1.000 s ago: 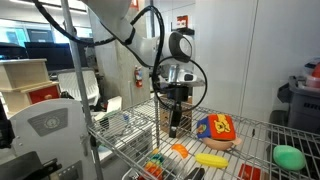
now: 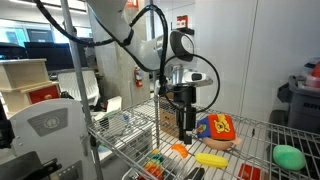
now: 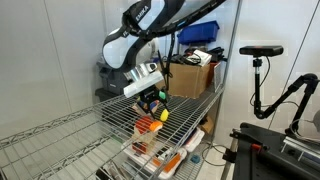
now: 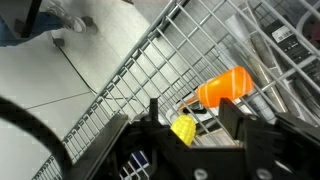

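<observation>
My gripper (image 2: 187,138) hangs over the wire rack (image 2: 247,160), fingers downward, in exterior view 1. An orange piece (image 2: 180,149) lies low beside it, and a long yellow piece (image 2: 211,160) rests to the right. In the wrist view the gripper is open. A bright yellow thing (image 4: 183,128) shows through the gap between its fingers, apart from both as far as I can tell. Beyond the right finger, the orange piece (image 4: 228,88) lies against the wires.
Behind the gripper is a red and yellow item (image 2: 216,127). A green round object (image 2: 288,157) occupies the rack's right side. Several small colourful things (image 2: 154,163) lie at the front left. A grey bin stands at the back right.
Over the last second my gripper has shifted right and slightly down in exterior view 1. The objects on the rack look unmoved.
</observation>
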